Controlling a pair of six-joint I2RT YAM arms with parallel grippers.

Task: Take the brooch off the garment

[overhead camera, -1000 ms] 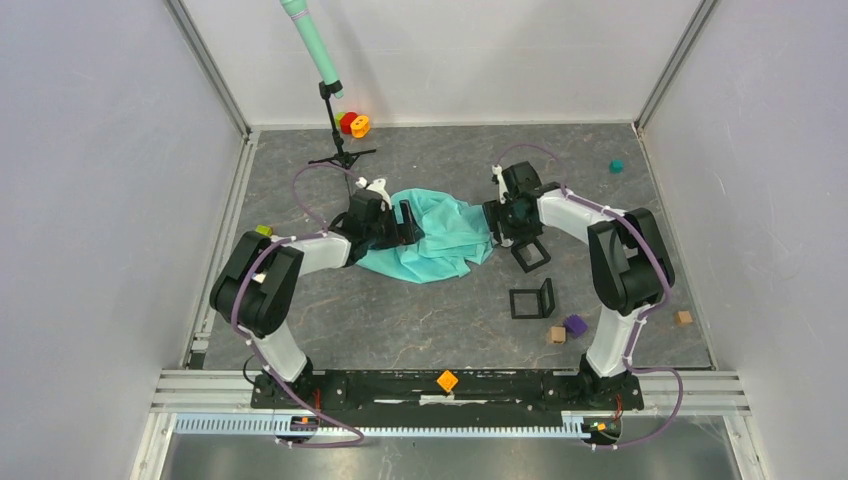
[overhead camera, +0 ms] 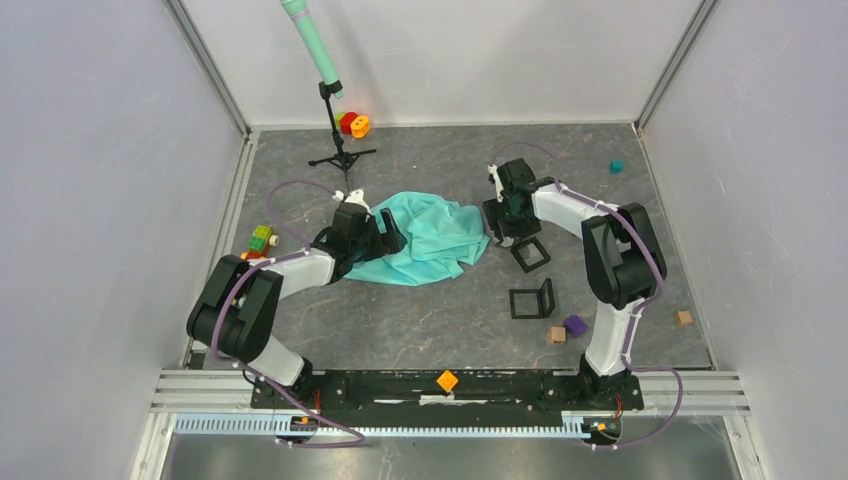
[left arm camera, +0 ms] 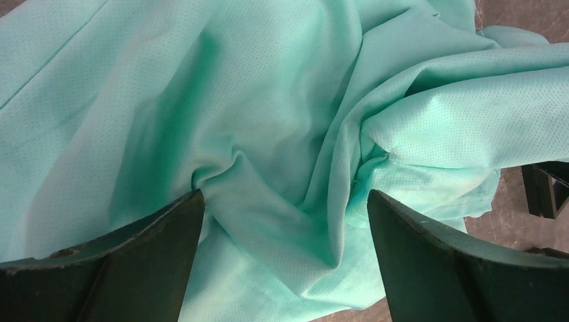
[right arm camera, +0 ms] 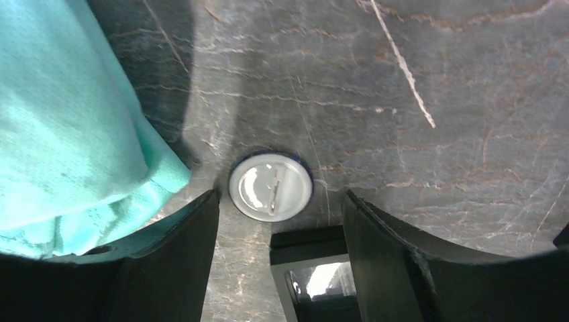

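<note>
A teal garment (overhead camera: 425, 245) lies crumpled mid-table; folds of it (left arm camera: 282, 100) fill the left wrist view. My left gripper (overhead camera: 390, 230) hangs open over its left part, nothing held. A small round silver-rimmed brooch (right arm camera: 270, 186) lies on the grey table, apart from the garment, just right of its edge. My right gripper is low over it, part open, one fingertip on either side, the brooch lying between them on the table as seen from above.
A black square frame (overhead camera: 530, 255) lies just in front of the brooch, another folded frame (overhead camera: 532, 300) farther front. Blocks lie at the right. A stand (overhead camera: 340, 150) and coloured toys (overhead camera: 358, 126) are at the back left. The front middle is clear.
My left gripper has moved left across the garment. My right gripper has shifted slightly and stays beside the garment's right edge. The garment's right edge has drawn slightly left.
</note>
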